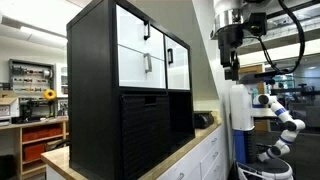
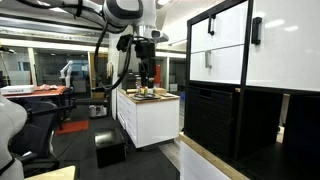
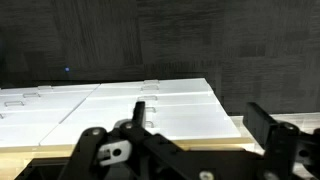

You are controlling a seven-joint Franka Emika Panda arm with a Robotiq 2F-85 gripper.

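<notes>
My gripper point(image 1: 232, 73) hangs from the raised arm, pointing down, high in the air to the right of the tall black cabinet point(image 1: 95, 95). In the wrist view its dark fingers point(image 3: 268, 130) stand wide apart, so the gripper is open with nothing between them. The cabinet has white doors point(image 1: 132, 66) with black handles on its upper part, and they look closed. Lower down are a dark slatted front point(image 1: 145, 130) and an open dark compartment point(image 1: 181, 115). The gripper touches nothing that I can see.
The cabinet stands on a wood-topped white drawer unit point(image 1: 190, 165). Below my gripper, the wrist view shows white drawer fronts point(image 3: 160, 115) and dark floor point(image 3: 180, 40). Another white drawer unit point(image 2: 150, 122) stands further back, with a black box point(image 2: 110, 148) on the floor nearby.
</notes>
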